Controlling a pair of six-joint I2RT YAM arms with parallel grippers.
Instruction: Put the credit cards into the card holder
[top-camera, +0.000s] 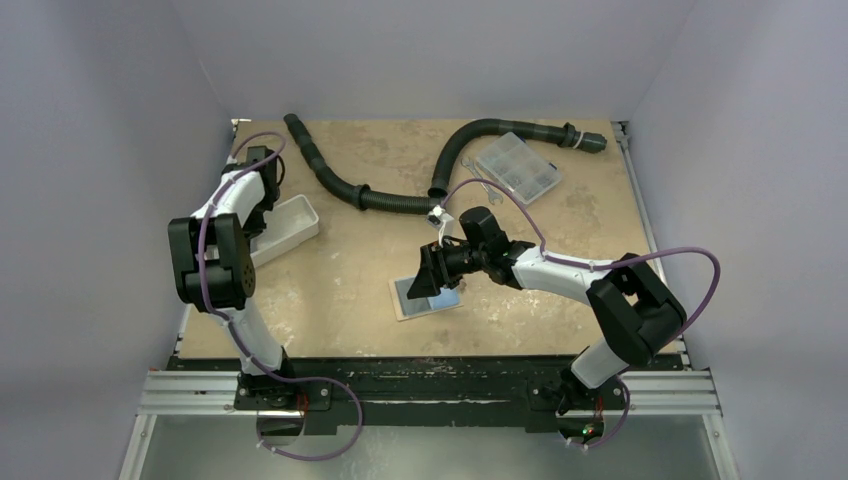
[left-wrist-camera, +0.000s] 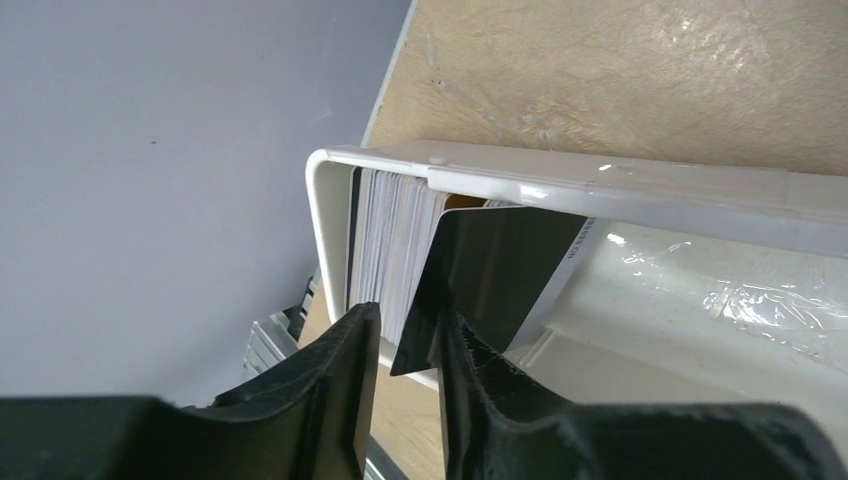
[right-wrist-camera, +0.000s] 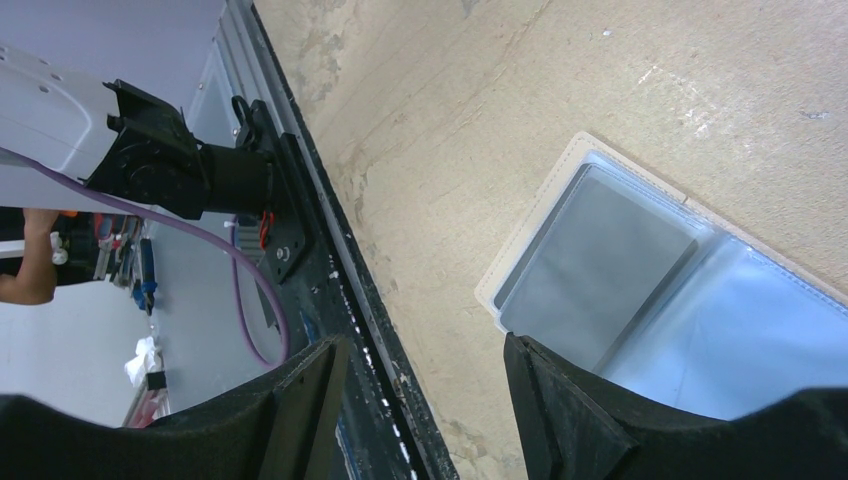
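In the left wrist view a black card (left-wrist-camera: 490, 270) leans out of a row of white-edged cards (left-wrist-camera: 388, 230) standing in the white box (left-wrist-camera: 640, 192). My left gripper reaches over the box's near rim, part open. The black card's near edge lies between its fingers, with a gap to the left one. The card holder (right-wrist-camera: 610, 270), grey pocket on one side and blue on the other, lies flat on the table. My right gripper hangs above it, wide open and empty.
At the back of the table a black hose (top-camera: 395, 203) curves round, near a clear compartment case (top-camera: 519, 167) and wrenches (top-camera: 480, 182). The table's middle, between box and holder, is clear.
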